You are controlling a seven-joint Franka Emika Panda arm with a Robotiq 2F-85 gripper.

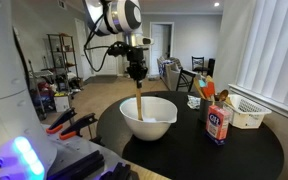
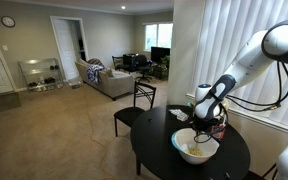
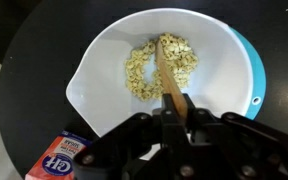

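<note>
A white mixing bowl with a pouring lip stands on the dark round table. Pale oat-like pieces cover part of its floor, pushed around the tip of a wooden utensil. My gripper is shut on the utensil's upper end, above the bowl. In exterior view 1 the utensil hangs nearly upright, its lower part hidden behind the bowl's near wall. The wrist view shows its tip down among the pieces.
A red and white carton stands right of the bowl. Behind it are a holder with several utensils and a white basket. The table's right front is clear.
</note>
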